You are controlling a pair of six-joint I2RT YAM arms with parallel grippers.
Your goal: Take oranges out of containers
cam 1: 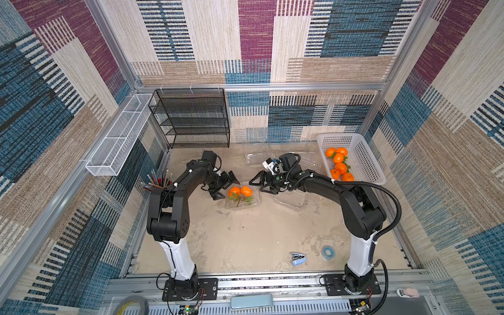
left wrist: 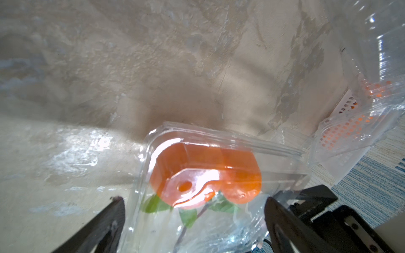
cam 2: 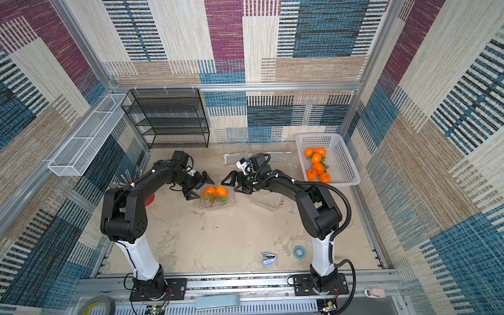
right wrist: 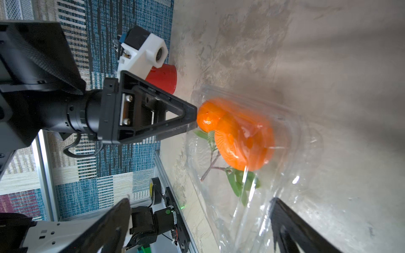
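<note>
A clear plastic container (left wrist: 270,164) holds two oranges (right wrist: 242,143) with leaves and stems, in the middle of the table. In the top views my left gripper (cam 1: 224,187) is at the container's left end and my right gripper (cam 1: 260,182) at its right end. Each wrist view shows its fingertips spread apart, open, with the container between or just beyond them; whether they touch it is unclear.
A white basket (cam 1: 362,160) of several oranges sits at back right. Other clear plastic containers (cam 1: 291,199) lie near the right gripper. A red cup (right wrist: 164,78) stands at left; a stapler (cam 1: 297,258) and tape roll (cam 1: 327,252) lie in front.
</note>
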